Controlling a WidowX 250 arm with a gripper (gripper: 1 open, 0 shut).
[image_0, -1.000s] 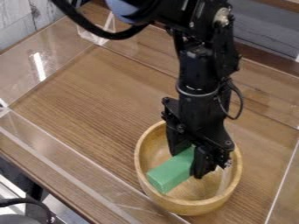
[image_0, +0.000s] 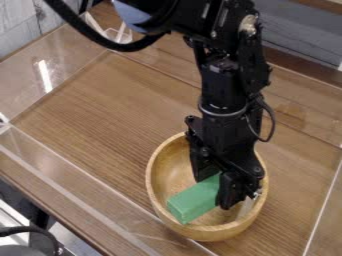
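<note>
A tan oval bowl (image_0: 218, 225) stands on the wooden table near the front. A green block (image_0: 193, 204) lies tilted inside it. My black gripper (image_0: 223, 177) reaches down into the bowl from above, its fingers at the upper end of the block and shut on it. Part of the block and of the bowl's far side is hidden behind the gripper.
The wooden table top (image_0: 87, 110) is clear to the left and right of the bowl. Raised clear edges run along the left side and the back, and a black cable lies at the lower left.
The gripper and bowl have shifted slightly to the left, and the gripper has turned a little. The green block remains in the bowl.
</note>
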